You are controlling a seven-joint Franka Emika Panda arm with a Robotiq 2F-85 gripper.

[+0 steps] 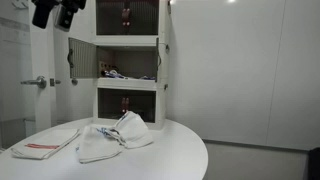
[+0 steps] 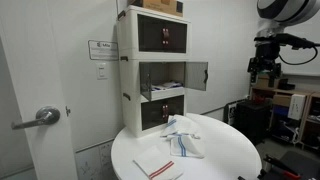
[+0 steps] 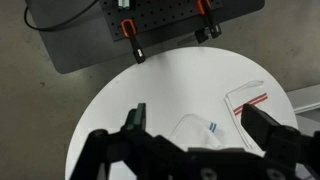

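My gripper is open in the wrist view, its dark fingers far apart with nothing between them. High above the round white table point(image 2: 235, 150), it also shows at the upper right of exterior view 2 and at the top left of exterior view 1. A folded white cloth with red stripes point(image 2: 158, 163) lies flat near the table's front. Behind it rests a white cloth with blue stripes point(image 2: 187, 147). Another crumpled white cloth point(image 1: 131, 130) sits close to the cabinet point(image 1: 131, 104), partly overlapping its neighbour.
The cabinet's middle compartment point(image 2: 163, 80) has its door point(image 2: 197, 76) swung open, with cloth-like items inside. Its upper and lower doors are closed. A whiteboard point(image 1: 240, 70) covers the wall behind. The table's right side is bare.
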